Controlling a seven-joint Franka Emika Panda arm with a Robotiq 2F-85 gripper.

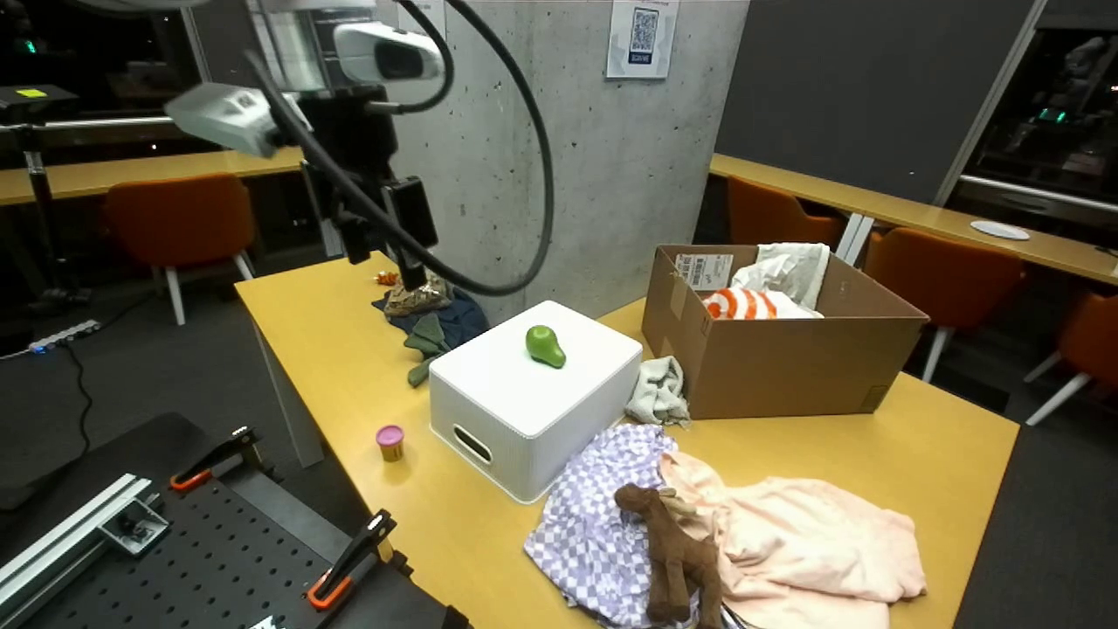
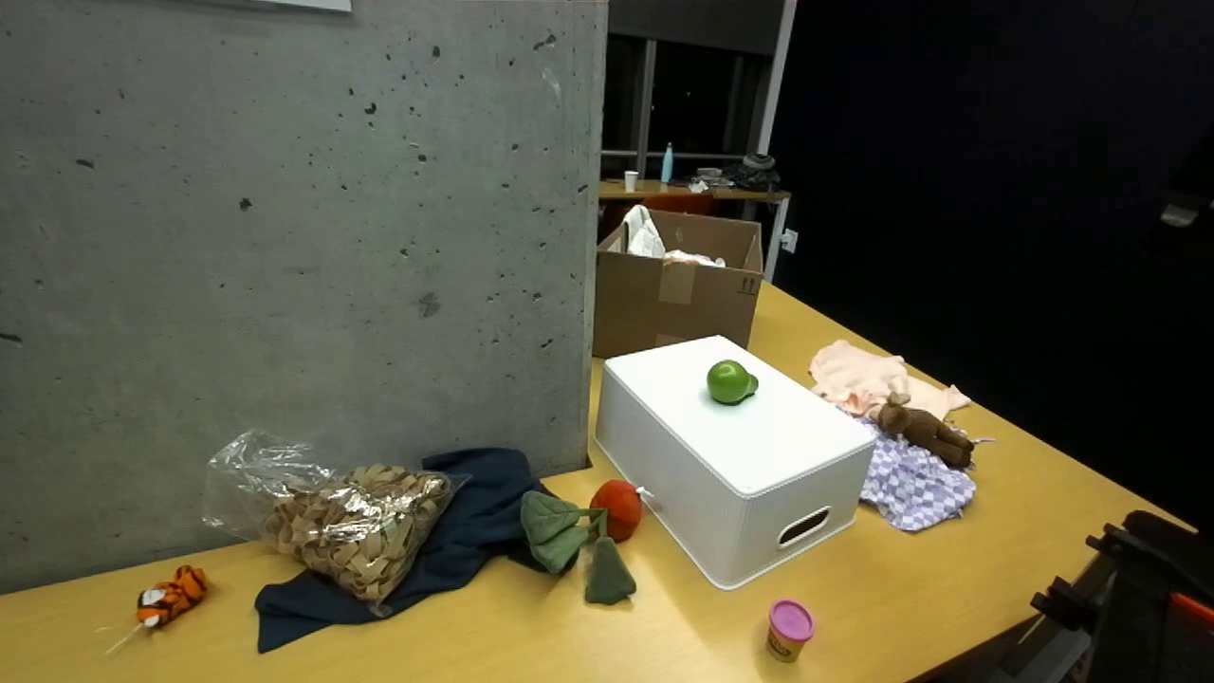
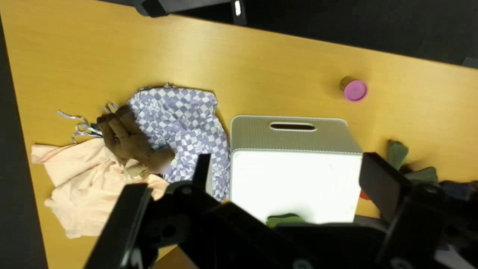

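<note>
High above the table, my gripper stands open with nothing between its fingers. Below it is a white box (image 3: 295, 179) with a flat top and an oval handle slot. On that top rests a green pear-shaped fruit (image 1: 545, 346); the wrist view shows only its edge, the rest being hidden by the gripper body. In exterior view 1 the gripper (image 1: 393, 257) hangs up and to the left of the box, apart from everything on the table. A small tub with a purple lid (image 1: 389, 442) stands upright near the table edge.
A cardboard box (image 1: 797, 367) holding cloth stands behind. Checked cloth (image 3: 188, 121), a brown plush toy (image 3: 130, 139) and peach cloth (image 3: 89, 188) lie together beside the white box. A bag of brown strips (image 2: 364, 524) sits on dark cloth (image 2: 489, 546). The table around the tub is clear.
</note>
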